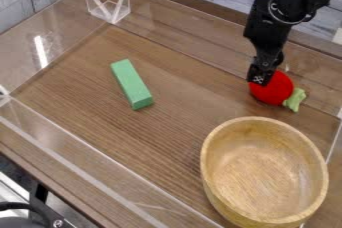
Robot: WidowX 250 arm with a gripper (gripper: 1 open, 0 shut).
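Note:
My black gripper (267, 72) hangs down from the upper right, its fingertips just above and left of a red round object with a green top (271, 89), which looks like a tomato or strawberry. Whether anything is between the fingers is unclear. A green block (131, 83) lies to the left, and a round tan bowl (263, 206) sits at the lower right.
A clear plastic V-shaped piece (110, 2) stands at the upper left. The middle and lower left of the wooden table are clear. The table's right edge is near the red object.

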